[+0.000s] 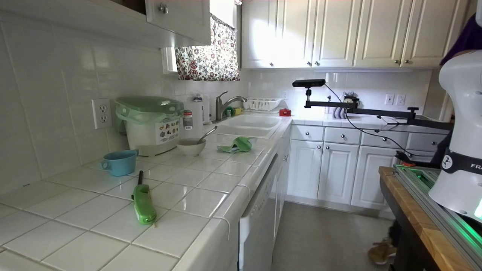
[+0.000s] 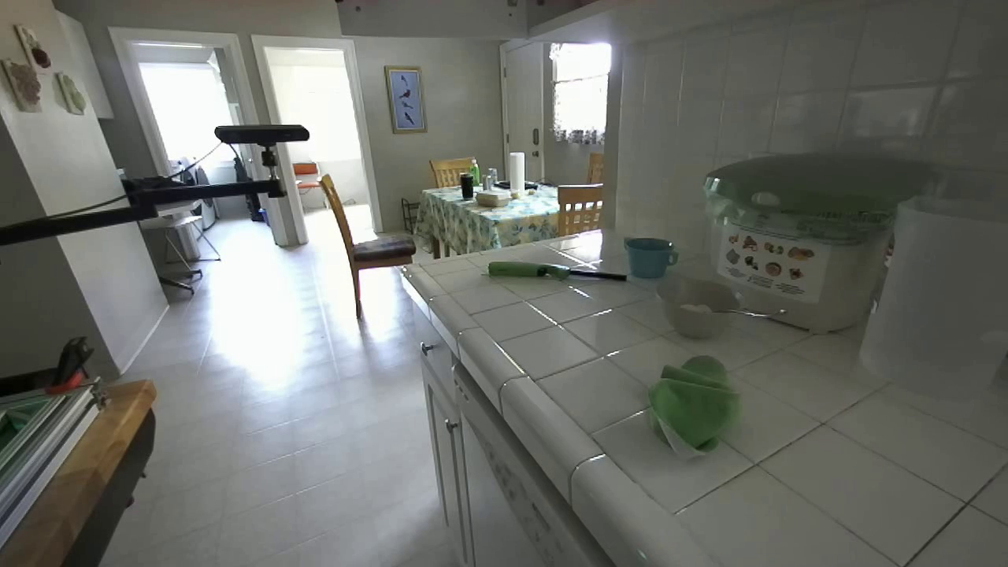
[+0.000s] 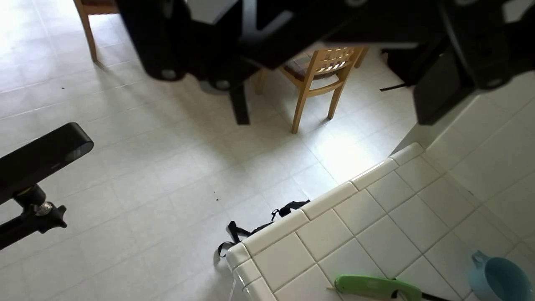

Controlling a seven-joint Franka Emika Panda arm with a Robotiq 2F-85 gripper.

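My gripper is open at the top of the wrist view, its two black fingers wide apart, only floor and a chair visible between them. It is out of sight in both exterior views. Beneath it in the wrist view, well clear of the fingers, a green lighter (image 3: 368, 285) with a black stem lies on the tiled counter. A blue cup (image 3: 506, 278) shows at the lower right corner. Further along the counter are a bowl (image 1: 191, 147) with a spoon in it and a crumpled green cloth-like thing (image 2: 694, 405).
A large bin with a green lid (image 1: 151, 124) stands against the wall by a whitish translucent container (image 2: 931, 298). The sink (image 1: 253, 124) lies beyond. A camera on a black boom (image 1: 379, 111) reaches over the floor gap. The counter's front strip is mostly clear.
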